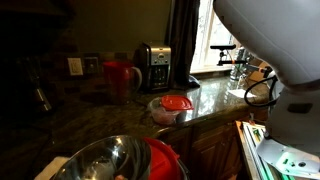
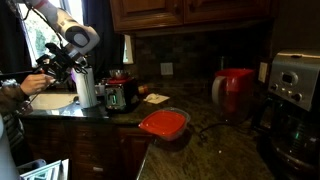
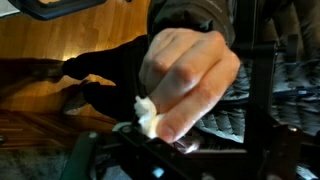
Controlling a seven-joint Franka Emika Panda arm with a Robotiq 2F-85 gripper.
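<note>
In the wrist view a person's hand reaches in, its fingertips pinching a small white piece that looks like cloth or paper. The dark fingers of my gripper stand apart at the bottom of that view, so it looks open. The white piece is close to the space between them; whether it touches either one is too dark to tell. In exterior view 2 my gripper is at the far left, in front of the bright window and off the counter. Exterior view 1 shows only the white arm at the right.
On the counter stands a clear container with a red lid. Behind are a red pitcher and a coffee maker. A metal bowl is in front. The person's legs and a wooden floor show beyond the hand.
</note>
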